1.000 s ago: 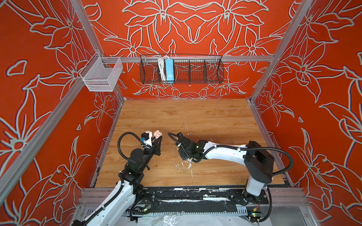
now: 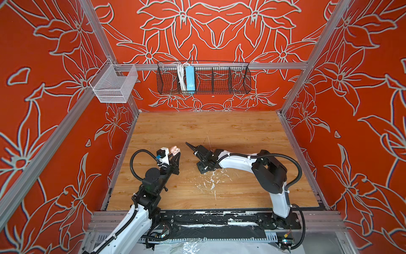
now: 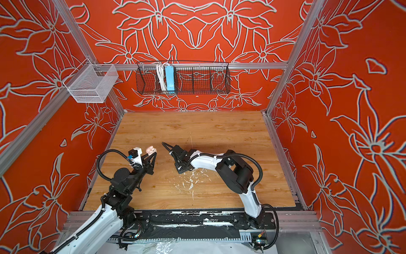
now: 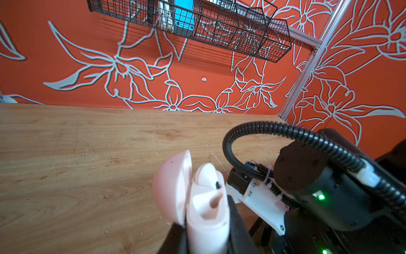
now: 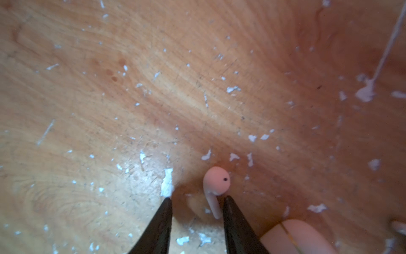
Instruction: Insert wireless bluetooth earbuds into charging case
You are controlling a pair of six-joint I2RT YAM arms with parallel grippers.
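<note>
My left gripper is shut on the pale pink charging case (image 4: 206, 228), held up above the table with its lid (image 4: 171, 184) open. Inside the case, a rounded earbud top with a dark dot (image 4: 206, 174) shows beside a hollow that looks empty. Below my right gripper, in the right wrist view, a pink earbud (image 5: 217, 182) lies on the wood. Its stem points toward the right finger (image 5: 236, 228). The right gripper's fingers stand apart with no contact on the earbud that I can make out. In the top views the right arm hides this earbud.
A rounded pink object with a seam (image 5: 291, 239) lies close by the right finger. Another small pink piece (image 5: 398, 227) is cut off at the frame edge. White flecks mark the table. The table's back part (image 2: 207, 122) is clear; a wire basket (image 2: 203, 78) hangs behind.
The right arm has drawn in, its elbow now further left and its gripper turned somewhat over the table. My left gripper and case have shifted very slightly left.
</note>
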